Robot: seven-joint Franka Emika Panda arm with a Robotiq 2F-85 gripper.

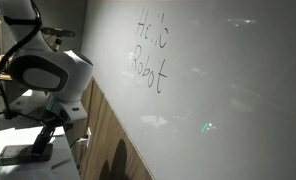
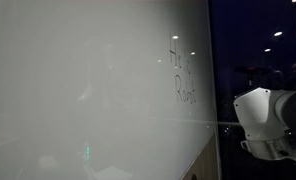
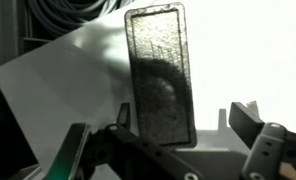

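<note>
A dark rectangular block, like a board eraser [image 3: 162, 80], lies on a white surface in the wrist view, its long side running away from my gripper. My gripper is open, with one finger [image 3: 70, 146] left of the block's near end and the other finger [image 3: 246, 122] right of it; gaps show on both sides. In exterior view 1 the gripper [image 1: 46, 138] is low over the eraser [image 1: 25, 152]. The whiteboard [image 1: 218, 80] carries the handwritten words "Hello Robot" [image 1: 150, 50]. Exterior view 2 shows the same writing [image 2: 184, 75], but neither the eraser nor the fingers.
Coiled dark cable [image 3: 73, 12] lies beyond the white surface at upper left in the wrist view. A wooden panel [image 1: 106, 130] runs beneath the whiteboard. A small green mark [image 1: 205, 128] is low on the board. White surface is clear on both sides of the eraser.
</note>
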